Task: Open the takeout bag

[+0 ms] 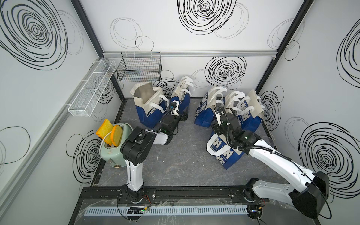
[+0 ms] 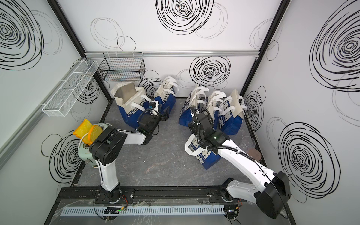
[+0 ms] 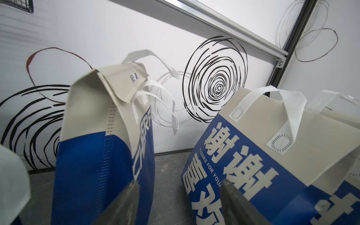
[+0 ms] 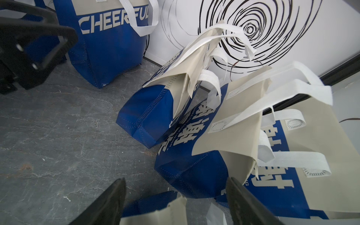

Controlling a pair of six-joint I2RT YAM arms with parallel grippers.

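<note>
Several blue and cream takeout bags with white handles stand along the back. A wide one (image 1: 148, 112) at back left shows a grey interior; a narrower one (image 3: 97, 168) beside it has folded top flaps. My left gripper is open in front of that narrower bag, empty between its fingers. My right gripper is open above a bag (image 1: 228, 155) in the right foreground, below the upright group (image 2: 232, 116) on the right, holding nothing visible.
A green toaster-like appliance (image 1: 108, 153) with yellow items stands at left. A black wire basket (image 1: 138, 67) and white racks (image 1: 88, 97) hang on the walls. The front middle floor is clear.
</note>
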